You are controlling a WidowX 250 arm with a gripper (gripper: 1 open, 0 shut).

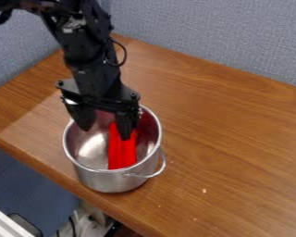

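Note:
A silver metal pot (101, 178) with a wire side handle stands near the front left edge of the wooden table. A long red object (122, 154) lies inside it, toward its right side. My black gripper (104, 120) hangs over the pot, its open fingers at the rim level around the upper end of the red object. Whether the fingertips touch it is not clear.
The bare wooden table (231, 139) gives free room to the right of and behind the pot. Grey padded walls (218, 32) border the back and left. The table edge drops away at the front left.

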